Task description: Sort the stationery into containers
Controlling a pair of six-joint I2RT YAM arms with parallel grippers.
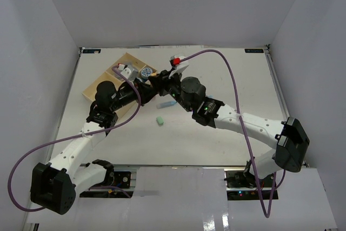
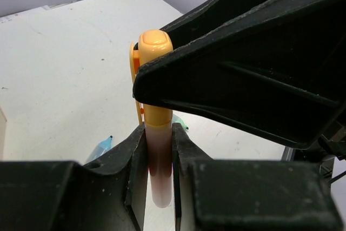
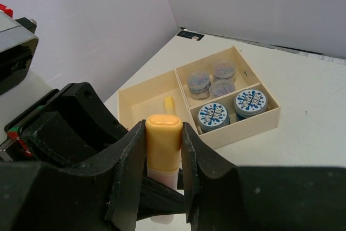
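An orange-capped marker (image 2: 159,133) with a pale lower body stands upright between my two grippers. In the left wrist view the pads of my left gripper are shut around its pale body. My right gripper is shut on its orange upper part. Seen from above, the two grippers meet over the table just right of the wooden box (image 3: 279,113). Inside that box, a yellow item (image 3: 170,105) lies in the large compartment. Two tubs with printed lids (image 3: 213,115) sit in the front one, and several clear containers (image 3: 199,84) in the back one.
A blue item (image 1: 166,104) and a green one (image 1: 160,120) lie on the white table in front of the grippers. Part of another blue item (image 1: 209,97) shows behind my right arm. The table's right side is clear.
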